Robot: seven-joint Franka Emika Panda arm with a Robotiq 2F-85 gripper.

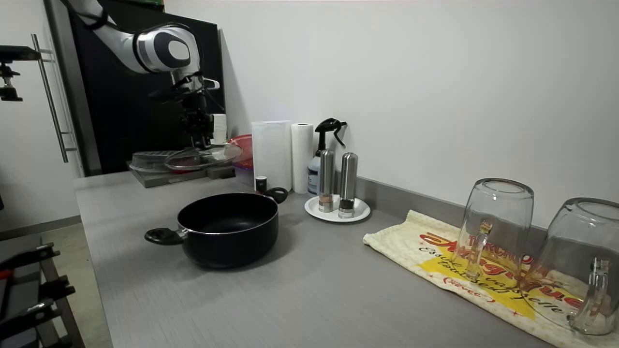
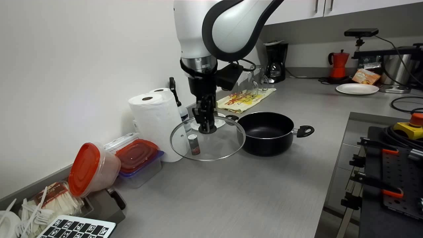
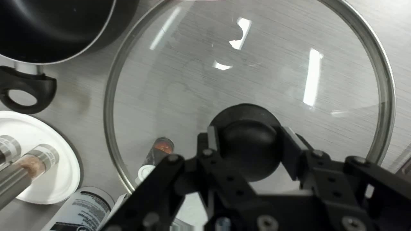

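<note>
A round glass lid point(image 2: 222, 146) with a metal rim hangs in the air, held by its black knob point(image 3: 250, 150). My gripper is shut on that knob, one finger on each side of it. The wrist view shows the countertop through the glass. In exterior view 1 the gripper point(image 1: 201, 142) and lid point(image 1: 191, 159) are behind the black pot point(image 1: 232, 240) and above the counter. The pot stands uncovered and looks empty, with a handle on either side.
A white plate point(image 1: 361, 212) holds two steel mills beside the pot. Paper towel rolls point(image 1: 271, 153), a spray bottle point(image 1: 314, 174) and a small spice jar point(image 1: 261, 184) stand along the wall. Upturned glass mugs point(image 1: 500, 226) rest on a cloth. The front counter is clear.
</note>
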